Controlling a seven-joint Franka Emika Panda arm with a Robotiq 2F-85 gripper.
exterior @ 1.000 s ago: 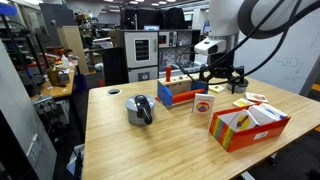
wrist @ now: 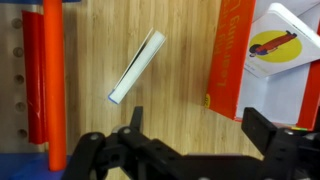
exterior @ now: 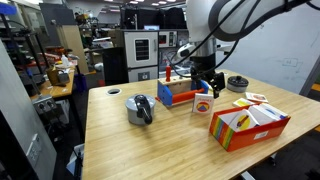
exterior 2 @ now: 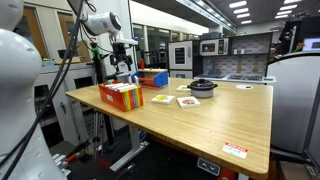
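An upright white card (exterior: pixel 203 104) with a rainbow print stands on the wooden table between the blue-framed toolbox and the red box. From above, in the wrist view, that card (wrist: pixel 137 66) appears as a thin pale strip lying at a slant. Over it hangs my gripper (exterior: pixel 209 88), pointing down, its fingers spread. Nothing sits between the fingertips in the wrist view; the card lies ahead and to the left of the gap. The red box (exterior: pixel 233 143) is open-topped and holds several cards and packets, including a white card (wrist: pixel 275 45) with a red and yellow picture.
The blue-framed toolbox (exterior: pixel 183 91) stands behind the card, its orange bar (wrist: pixel 54 85) along the left of the wrist view. A silver pot (exterior: pixel 138 109) is at left, a dark pan (exterior 2: pixel 203 88) at the back. Flat cards (exterior 2: pixel 188 102) lie about. The table's left front is clear.
In exterior view 1 my arm has moved left, bringing the gripper from right of the upright card to nearly over it. The card, boxes and pot have stayed put.
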